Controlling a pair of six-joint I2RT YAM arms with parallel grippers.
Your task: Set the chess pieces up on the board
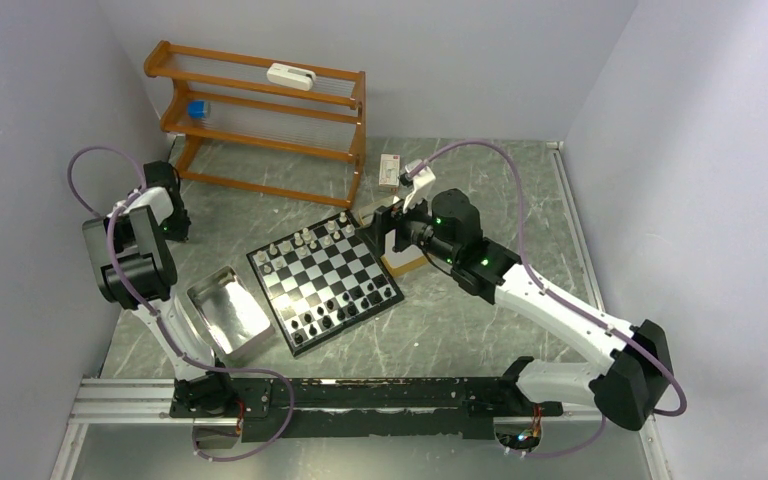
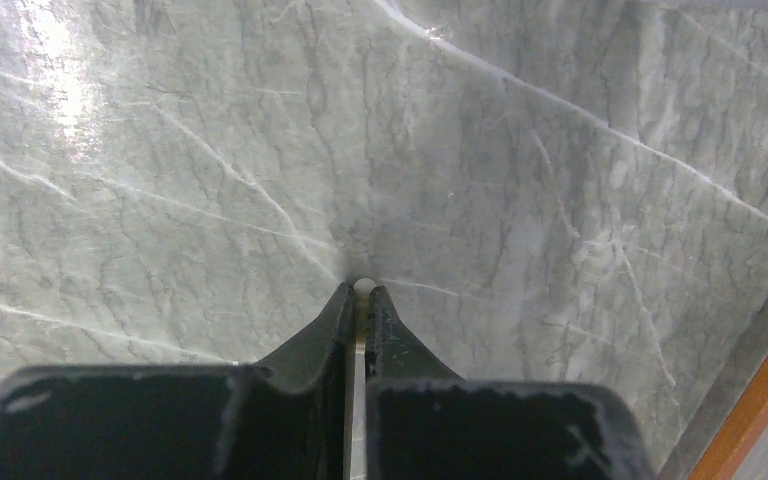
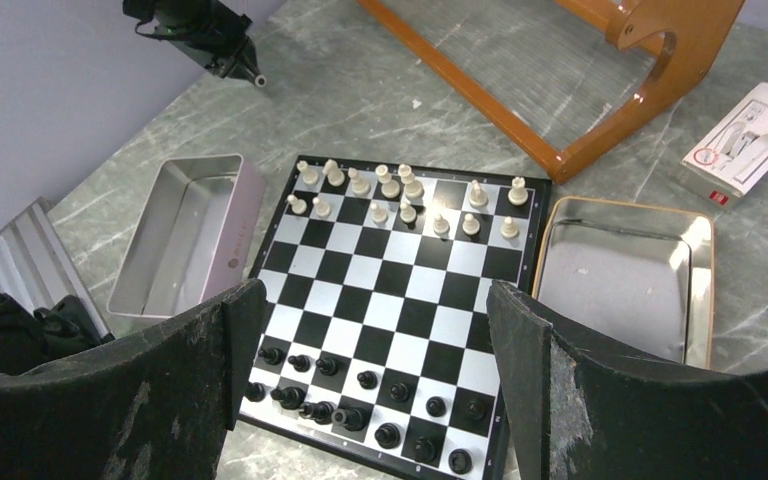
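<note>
My left gripper is shut on a small white chess piece (image 2: 364, 285) low over bare grey marble; in the top view it is at the far left, away from the chessboard (image 3: 410, 285). My right gripper stands open above the board, nothing seen between its fingers. White pieces (image 3: 517, 195) stand in rows along the board's back edge, black pieces (image 3: 387, 434) along the front, some partly hidden.
A steel-lined box (image 1: 228, 305) is left of the board, a metal tray (image 3: 610, 280) right of it. A wooden rack (image 1: 260, 135) stands behind, with a small carton (image 3: 745, 140) beside it. Marble at the right is clear.
</note>
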